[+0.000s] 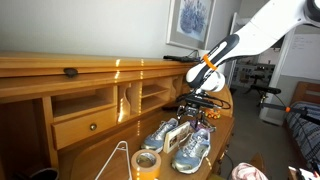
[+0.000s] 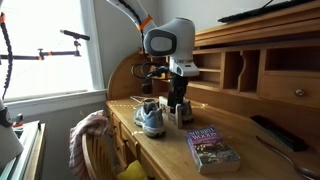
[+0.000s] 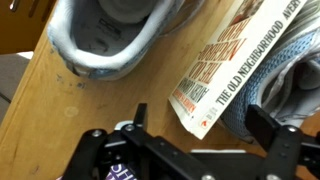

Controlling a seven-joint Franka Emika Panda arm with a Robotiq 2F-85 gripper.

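A book titled "The Old Neighborhood" stands between two grey shoes. In exterior view 1 the book shows as a pale slab, with one shoe in front and the other shoe behind. My gripper is open above the desk; the near end of the book reaches into the space between its fingers, and nothing is gripped. The wrist view has one shoe at upper left and blue mesh of the other shoe at right. From exterior view 2, my gripper is close above the book.
A second book with purple lettering lies flat nearby on the wooden desk. A tape roll is beside the shoes. Desk cubbies rise behind. A dark object lies farther along the desk.
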